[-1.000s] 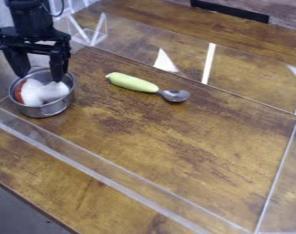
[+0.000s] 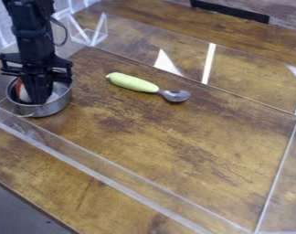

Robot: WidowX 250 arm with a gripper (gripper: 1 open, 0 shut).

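Note:
A black robot gripper [image 2: 41, 80] reaches down into a steel bowl [image 2: 50, 106] at the left of the camera view. Its fingers cover most of the bowl's contents; a little red and white shows at the bowl's left inside. Whether anything is between the fingertips is hidden.
A spoon with a pale green handle [image 2: 132, 82] lies right of the bowl on the wooden table [image 2: 175, 155]. Clear plastic walls edge the work area. The middle and right of the table are otherwise free.
The gripper has come down from above the bowl into it, and now hides the white item that showed there earlier.

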